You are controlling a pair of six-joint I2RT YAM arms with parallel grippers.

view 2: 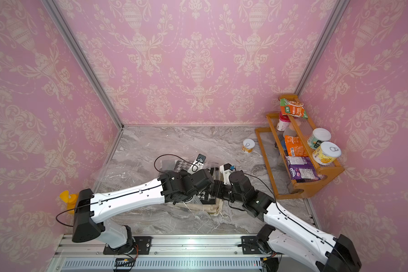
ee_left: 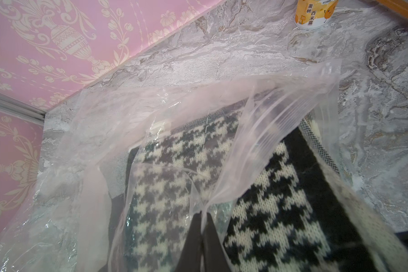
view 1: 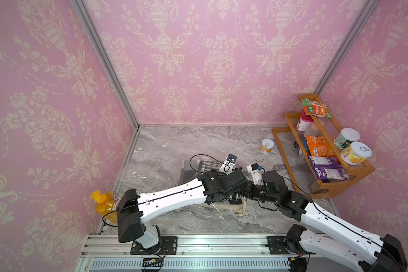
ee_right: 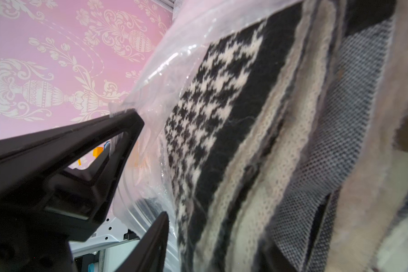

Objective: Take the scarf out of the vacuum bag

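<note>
The houndstooth scarf (ee_left: 263, 199) lies folded inside the clear vacuum bag (ee_left: 276, 117) on the marble table, mostly behind my arms in the top views. In the left wrist view my left gripper is shut, with crumpled plastic of the bag running into its fingertips. In the right wrist view my right gripper is part open at the bag's side, its fingers beside the scarf's layered, striped edge (ee_right: 272, 136), with plastic film held by my left gripper, the large black shape at the left.
A wooden rack (view 1: 294, 190) of cans and packets stands at the right, a small can (view 1: 267, 145) beside it. An orange bottle (view 1: 103, 204) is at the left edge. The back of the table is mostly clear.
</note>
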